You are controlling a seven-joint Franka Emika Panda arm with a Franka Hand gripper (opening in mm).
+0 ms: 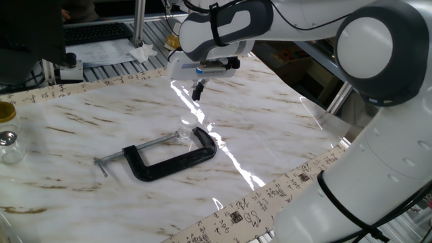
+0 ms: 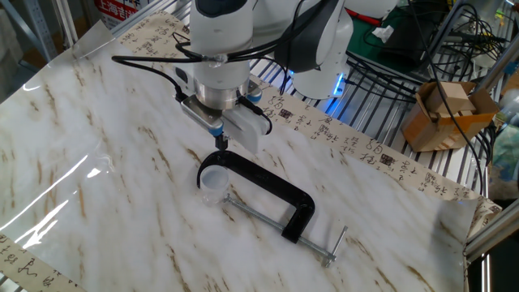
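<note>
A black C-clamp [image 1: 175,163] with a steel screw lies flat on the marbled sheet, its frame and T-handle plain to see in both views. Between the clamp's end and the screw tip stands a small clear cup [image 2: 214,180], faint and glossy in exterior view 1. Above the table, beyond the clamp in exterior view 1, hangs my gripper [image 1: 197,91], pointing down. Its dark fingers look drawn together at the middle of the hand, so it appears shut, with nothing visible between them. In exterior view 2 the fingertips overlap the sheet just behind the clamp's curved end.
A glass jar [image 1: 9,138] with a yellow lid stands at the left edge in exterior view 1. Beyond the table are a keyboard [image 1: 98,32] and papers. A cardboard box [image 2: 450,118] sits off the table. Much of the sheet is bare.
</note>
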